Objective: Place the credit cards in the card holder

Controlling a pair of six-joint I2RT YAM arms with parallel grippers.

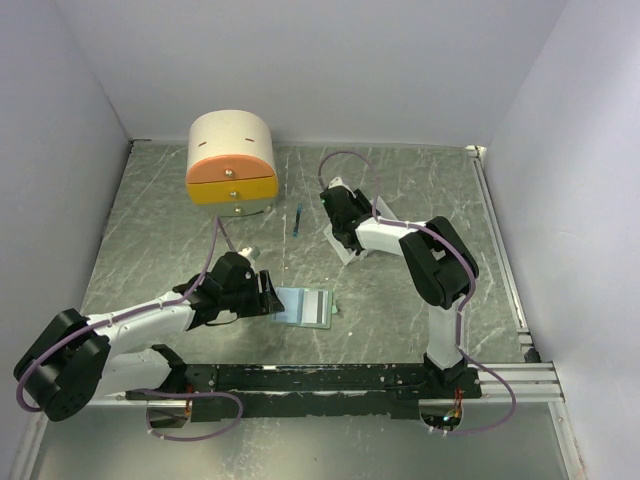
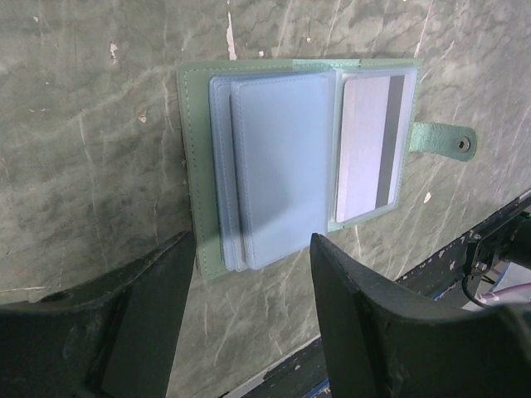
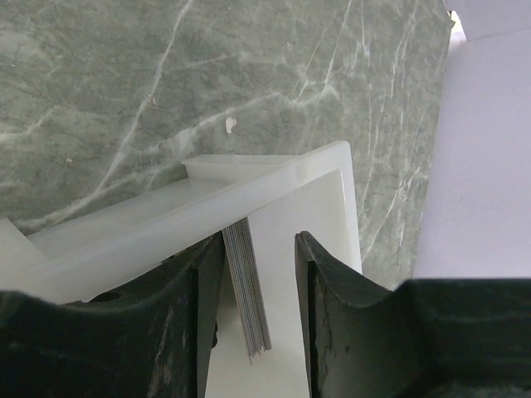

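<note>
The green card holder lies unfolded on the table, its pale clear sleeves facing up and a white card with a dark stripe in its far side. My left gripper is open over the holder's near edge, with nothing between its fingers. In the right wrist view a stack of thin cards stands on edge inside a white tray. Around that stack, my right gripper is open; the left finger is close beside the cards, the other apart from them.
A rounded cabinet with orange and yellow drawers stands at the back left. A dark pen-like item lies between it and the tray. The table between the holder and right arm is clear.
</note>
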